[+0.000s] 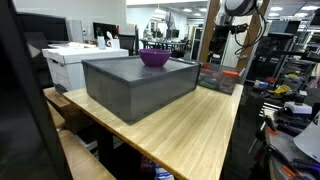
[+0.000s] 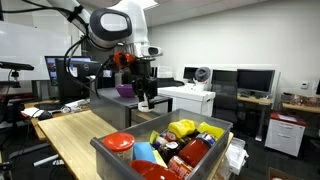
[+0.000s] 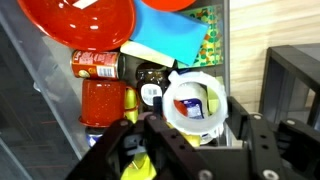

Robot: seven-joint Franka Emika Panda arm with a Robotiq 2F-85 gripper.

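Observation:
Held in my gripper is a white object with a round rim (image 3: pixel 212 126). In the wrist view, its ring lies between the dark fingers, with a white item with a blue label visible through its middle. Exterior view 2 shows the gripper (image 2: pixel 144 97) pointing down above the far side of a grey bin (image 2: pixel 215 165), the white object (image 2: pixel 143 106) hanging clear of the contents. The bin holds a red bowl (image 2: pixel 155 173), a red can (image 2: pixel 119 145), yellow items (image 2: pixel 182 128), a blue item (image 2: pixel 145 153) and several cans.
A second long grey bin (image 1: pixel 135 98) stands at the other end of the wooden table (image 1: pixel 170 139), with a purple bowl (image 1: pixel 154 58) on its top. The table between the bins is clear. A dark post (image 1: pixel 25 90) stands at the left.

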